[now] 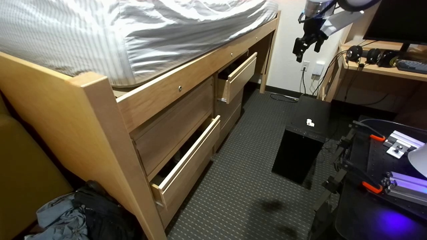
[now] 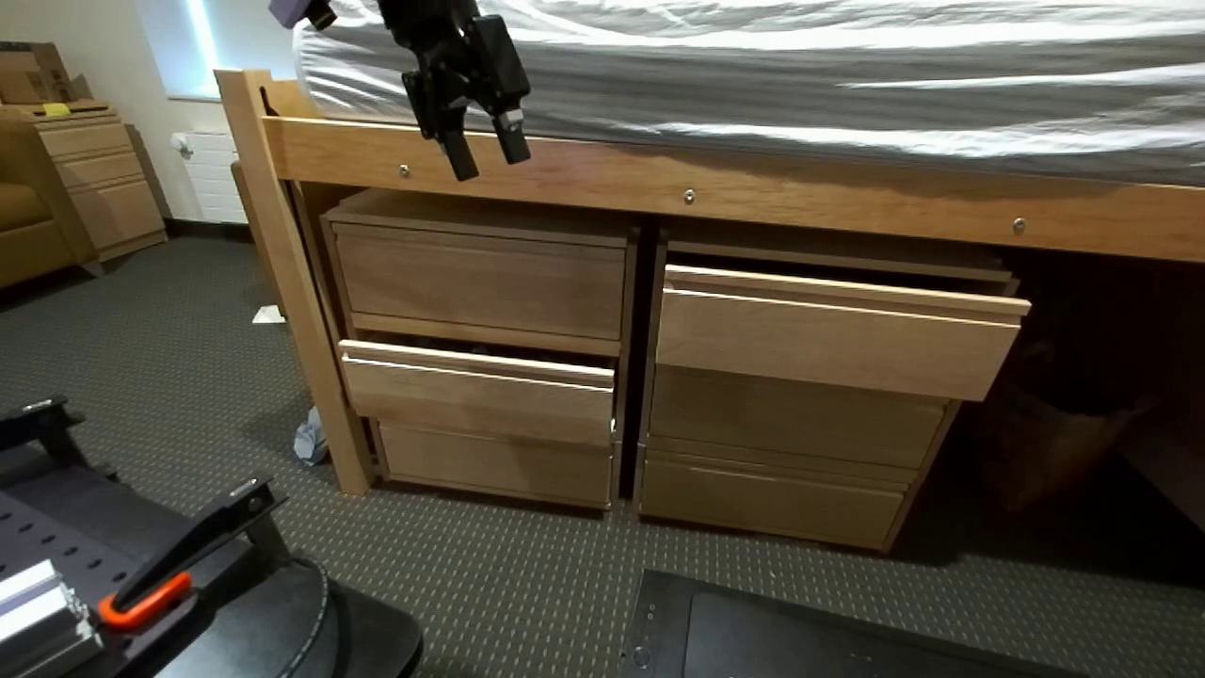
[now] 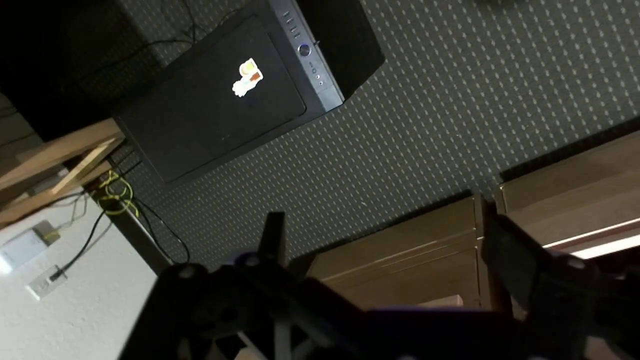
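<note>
Beneath the bed, the left cabinet's middle drawer (image 2: pixel 474 405) is pulled partly out; exterior view 1 shows the same drawer (image 1: pixel 190 166) in front. The right cabinet's top drawer (image 2: pixel 836 345) also sticks out, further back in exterior view 1, where its front (image 1: pixel 242 78) faces the aisle. My black gripper (image 1: pixel 309 52) is in the air near the far wall, open and empty. In exterior view 2 the gripper (image 2: pixel 490 162) appears in front of the bed rail, above the left cabinet. Widely spaced fingers (image 3: pixel 273 237) show in the wrist view, with nothing between them.
A black computer case (image 1: pixel 306 116) stands on the carpet between the bed and the desk. At the right, a black table (image 1: pixel 372 208) carries clamps and metal profiles. Clothes (image 1: pixel 66 216) lie by the bed's near post. Carpet (image 1: pixel 236 180) is clear along the drawers.
</note>
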